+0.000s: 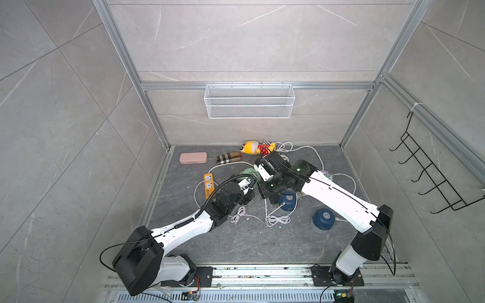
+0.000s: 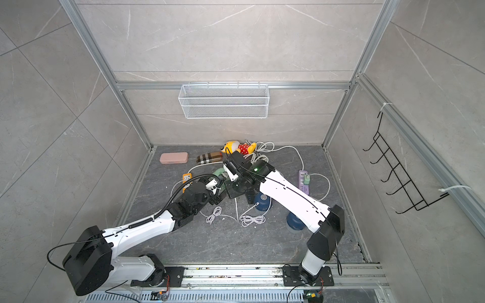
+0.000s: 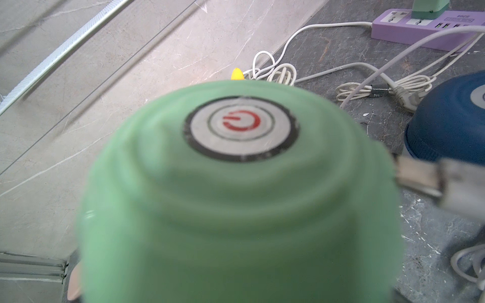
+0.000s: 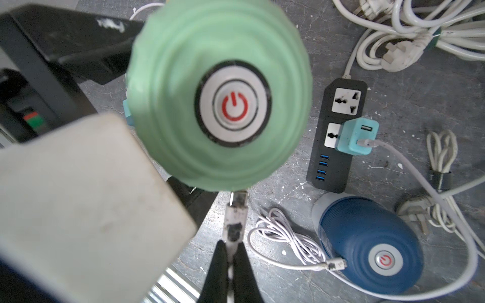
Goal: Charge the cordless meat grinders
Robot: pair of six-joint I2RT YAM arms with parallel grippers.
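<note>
The green meat grinder (image 4: 166, 111), its power button facing up, is held up between the wide-set black fingers (image 4: 108, 48) of my left gripper (image 1: 248, 187). My right gripper is shut on a white charging cable just behind its plug (image 4: 235, 217). The plug's metal tip meets the grinder's side in both wrist views; how deep it sits cannot be told. A blue grinder (image 4: 376, 242) stands nearby with a cable end (image 4: 335, 264) at its side. Farther right is another blue grinder (image 1: 323, 218).
A black power strip (image 4: 331, 171) carries a turquoise adapter (image 4: 359, 136). A purple strip (image 3: 384, 32) and an orange strip (image 1: 208, 186) lie to either side. Coiled cables (image 1: 277, 219) clutter the middle; a plush toy (image 1: 257, 147) lies behind. The front floor is clear.
</note>
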